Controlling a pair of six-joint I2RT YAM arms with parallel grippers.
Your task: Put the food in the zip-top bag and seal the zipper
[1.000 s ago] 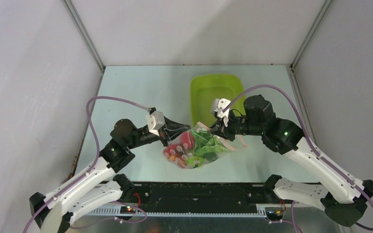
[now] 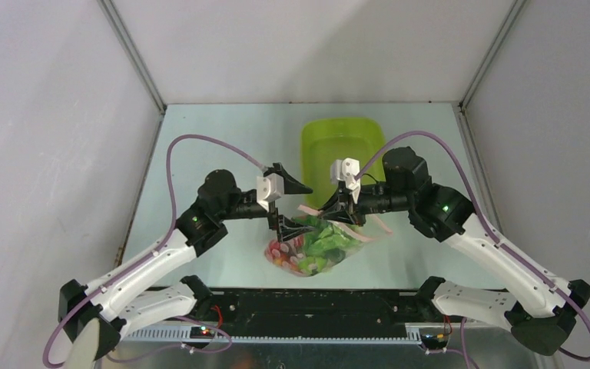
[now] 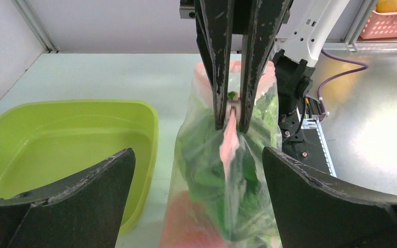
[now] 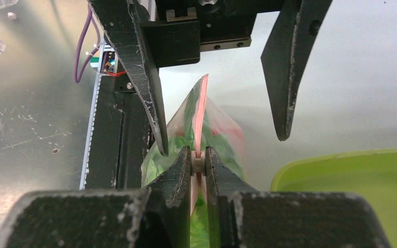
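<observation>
A clear zip bag (image 2: 315, 250) with green leafy and red-orange food lies toward the front of the table, its pink zipper strip upright under the grippers. My right gripper is shut on that zipper strip, seen pinched between its fingertips in both wrist views. My left gripper stands open around the bag's near end, just left of the right gripper in the top view, with the bag between but apart from its fingers as far as shows.
An empty green tray (image 2: 330, 134) sits behind the bag. The pale table (image 2: 200, 138) is clear at the back left. Walls stand on both sides and at the back.
My left gripper has opened and moved down and right, toward the right gripper. The right gripper has shifted slightly left, and the bag's zipper end with it.
</observation>
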